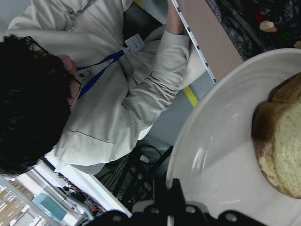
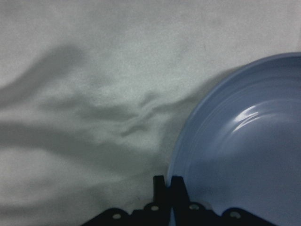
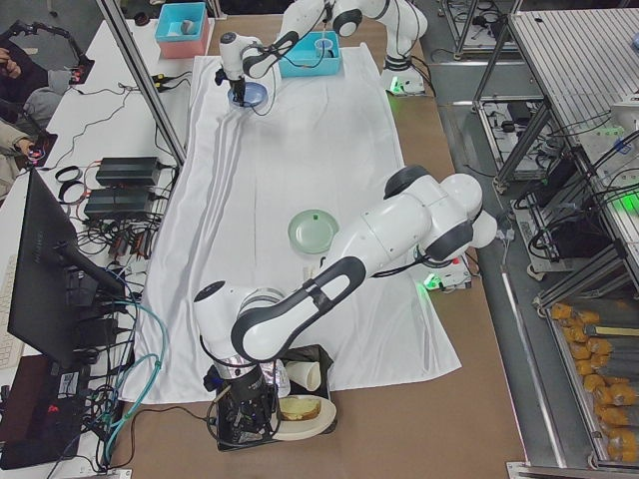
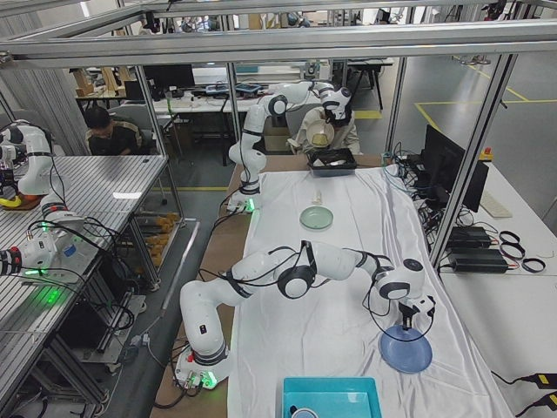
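Observation:
My left gripper is shut on the rim of a cream plate (image 1: 216,146) carrying bread (image 1: 282,146); the plate hangs over the near end of a black bin (image 3: 228,439), as the camera left view shows. My right gripper has its fingers on either side of the rim of a blue plate (image 2: 244,155), shut on it, with the plate lying on the white cloth (image 2: 84,70).
A green plate (image 3: 314,232) lies mid-cloth. A turquoise bin (image 4: 331,392) with a cup stands at the right arm's end. A person (image 1: 108,103) is just beyond the black bin. The cloth's middle is largely clear.

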